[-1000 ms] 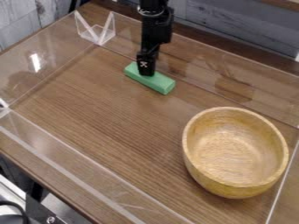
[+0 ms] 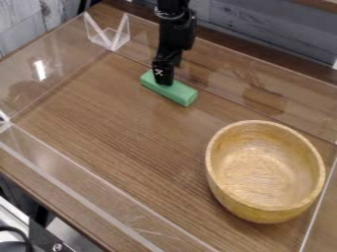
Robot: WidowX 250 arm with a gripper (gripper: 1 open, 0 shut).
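Observation:
My black gripper (image 2: 166,71) reaches down from the top centre of the camera view, its tip at the upper-left end of a green rectangular block (image 2: 172,91) lying on the wooden table (image 2: 105,148). The fingers are small and dark here, and whether they touch the block is hard to tell.
A large yellow bowl (image 2: 263,192) stands at the lower right. Clear plastic pieces sit at the upper left and at the left edge. Dark cables lie at the lower-left corner. The middle and left of the table are otherwise clear.

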